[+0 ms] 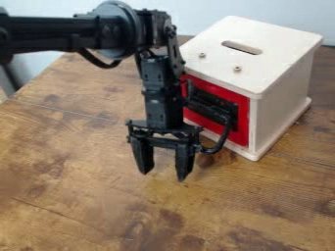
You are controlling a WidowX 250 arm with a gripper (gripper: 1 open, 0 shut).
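My black gripper (163,160) hangs fingers-down over the wooden table in front of a pale wooden box (269,98). Its two fingers stand apart with nothing visible between them. The box has a slot and two small screws on its sloped top, and a red front panel (237,142), which the arm and its cable partly hide.
The brown table (78,206) is clear to the left and in the foreground. Its far edge runs behind the arm at the upper left, with a pale wall beyond.
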